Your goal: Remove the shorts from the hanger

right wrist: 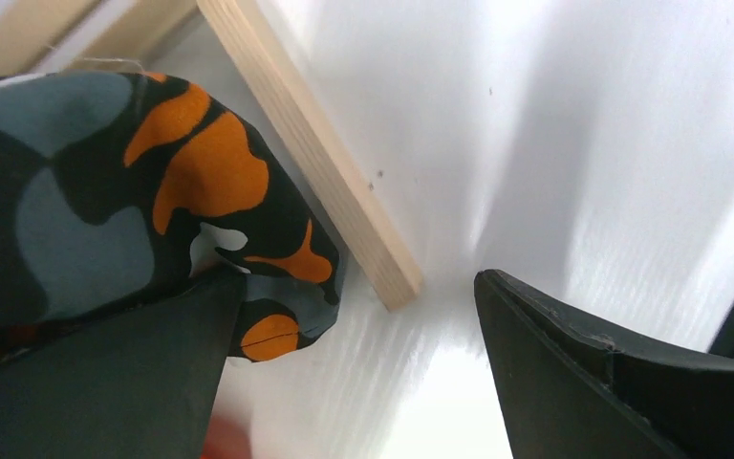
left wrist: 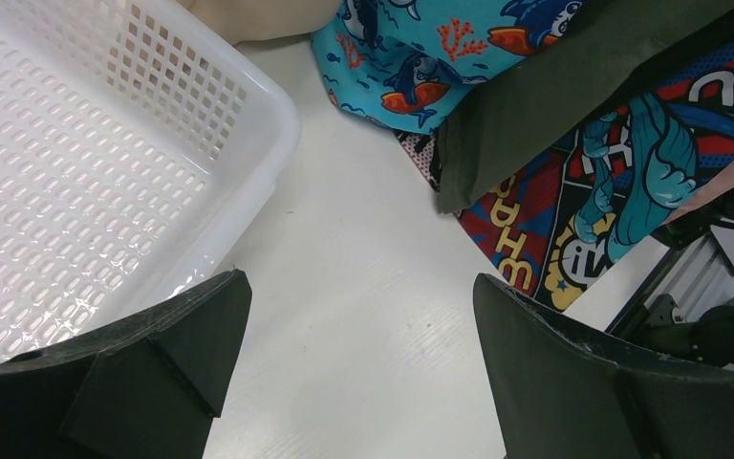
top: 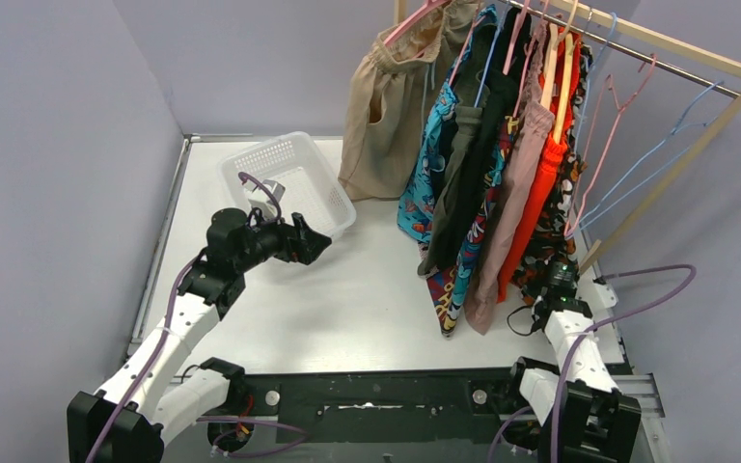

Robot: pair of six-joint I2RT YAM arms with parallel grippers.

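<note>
Camouflage shorts (top: 546,236) in black, orange and grey hang at the right end of the row of clothes. In the right wrist view, the lower part of these shorts (right wrist: 220,186) lies at the left, by the left finger. My right gripper is open, low beside them; from the top its fingers are hidden among cloth. My left gripper (top: 320,239) hangs open over the table, near the basket's front corner, nothing between its fingers. Empty pink (top: 625,106) and blue (top: 671,132) hangers are on the rail, right of the clothes.
A white basket (top: 340,201) stands empty at the back left. Beige shorts (top: 376,125), blue shark-print shorts (top: 423,198), orange shorts (top: 540,198) and others fill the rail (top: 680,70). A wooden post (right wrist: 344,186) stands near my right gripper. The table's middle is clear.
</note>
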